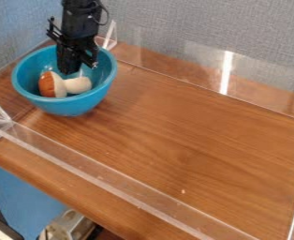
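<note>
A light blue bowl (75,102) stands at the back left of the wooden table. In it lies a toy mushroom with an orange-brown cap (46,84) and a pale, cream-coloured stem (75,84). My black gripper (72,66) reaches down from above into the back of the bowl, just over the toy mushroom. Its fingertips are dark and small against the bowl, and I see nothing clearly held between them.
The wooden tabletop (199,150) is bare to the right and in front. Clear low barriers run along its edges, and grey padded walls stand behind and to the left.
</note>
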